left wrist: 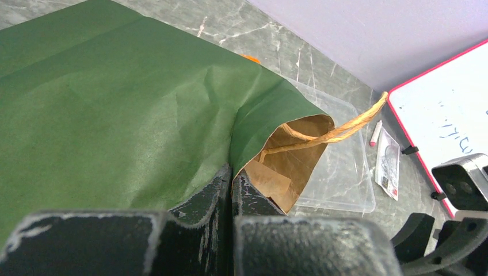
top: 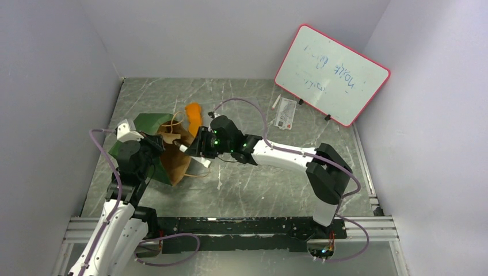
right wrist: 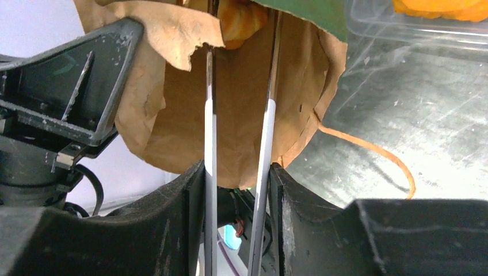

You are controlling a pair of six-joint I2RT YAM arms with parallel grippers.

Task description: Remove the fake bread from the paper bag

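The paper bag, green outside and brown inside, lies on its side at the table's left, mouth toward the middle. My left gripper is shut on the bag's upper edge. My right gripper reaches into the mouth with a pair of tongs; in the right wrist view the tongs' long arms stand apart, tips deep inside around or beside an orange, bread-like piece, partly hidden by torn paper and the bag's edge. Whether they touch it I cannot tell.
Orange items in a clear container lie behind the bag. A whiteboard, a pen and a flat pack are at the back right. The middle front of the table is mostly clear.
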